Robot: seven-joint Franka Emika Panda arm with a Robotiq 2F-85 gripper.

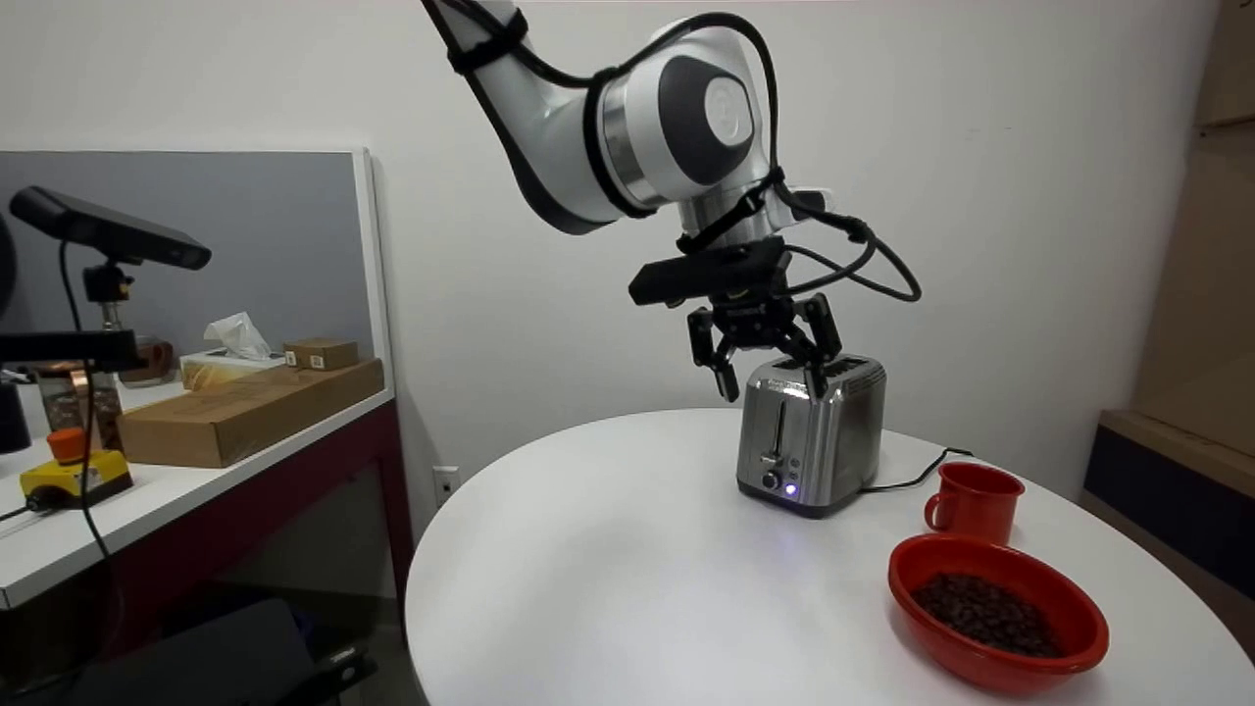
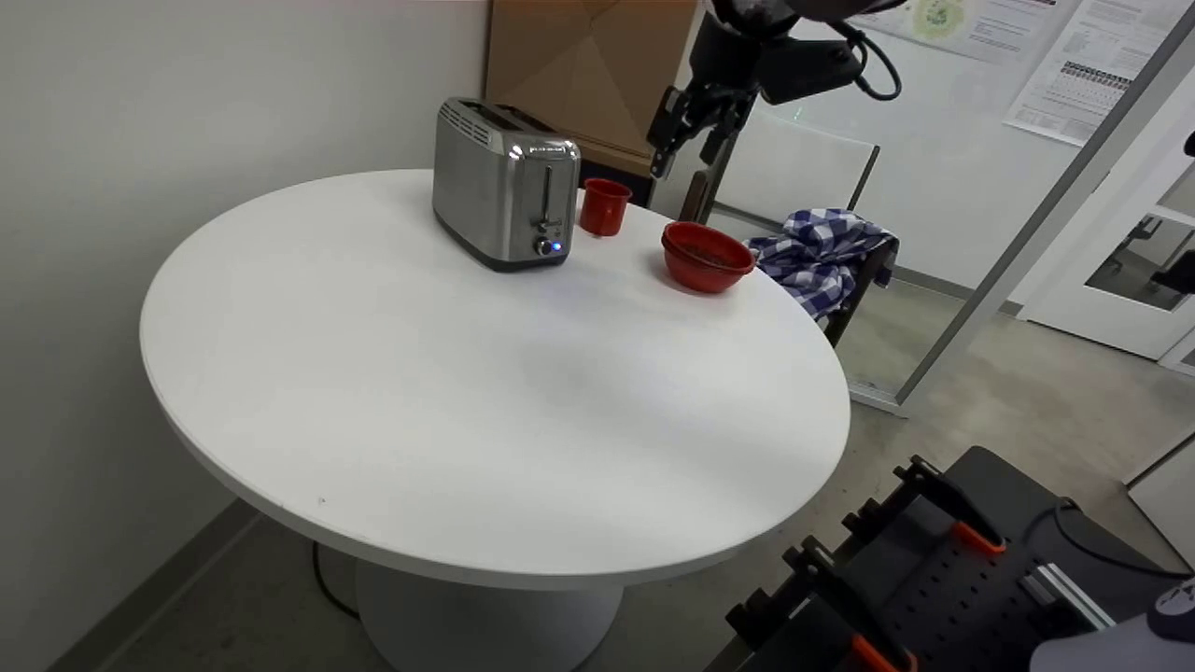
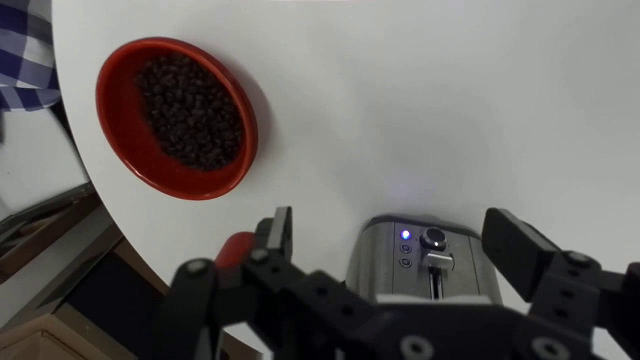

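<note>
My gripper point(image 1: 772, 382) is open, fingers pointing down, with nothing held between them. In exterior view 1 its fingers overlap the upper part of a silver toaster point(image 1: 844, 441), which stands upright on the table. The toaster's lever point(image 3: 438, 259), knob point(image 3: 433, 237) and lit blue light point(image 3: 405, 234) show between the spread fingers in the wrist view, lower down than the fingertips. A red mug point(image 1: 977, 504) stands beside the toaster; my left finger point(image 3: 279, 231) partly hides it in the wrist view. In front of the mug sits a red bowl point(image 3: 122, 114) holding dark beans point(image 3: 193, 114).
The white round table point(image 2: 448, 426) is bare over its left and front parts. A black cord point(image 1: 924, 477) runs from behind the toaster. A checked cloth point(image 2: 823, 258) hangs past the table edge near the bowl. Cardboard point(image 2: 594, 67) stands behind the table.
</note>
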